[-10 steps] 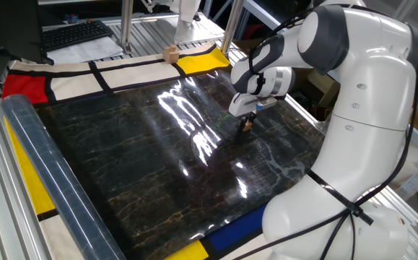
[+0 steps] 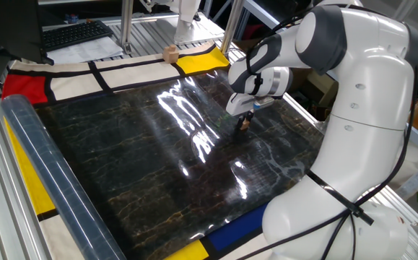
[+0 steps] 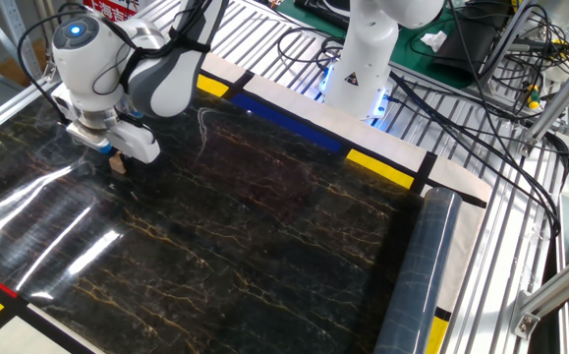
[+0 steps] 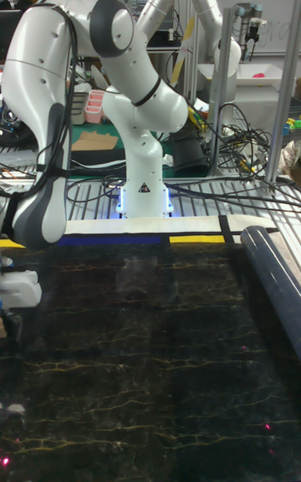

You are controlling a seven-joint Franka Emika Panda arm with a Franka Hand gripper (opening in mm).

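My gripper (image 2: 244, 121) points down, low over the dark marbled sheet (image 2: 122, 159), toward its right side in exterior view 1. A small brown block (image 2: 245, 126) shows at its dark fingers. In exterior view 2 the same brown block (image 3: 118, 163) appears just under the hand, close to the sheet. Whether the fingers press on it or only stand around it is not clear. Exterior view 3 has only part of the hand (image 4: 19, 289) at the left edge, with the fingertips mostly cut off.
Along one side of the sheet lies its rolled-up end (image 2: 57, 177). A light wooden block (image 2: 170, 54) sits on the coloured cloth border at the far edge. Another white arm (image 3: 358, 84) stands beyond the table's cloth. Most of the sheet is bare, with bright glare.
The hand and fingers have shifted very slightly left in exterior view 1, and the brown block still shows at the fingertips. Everything else looks the same.
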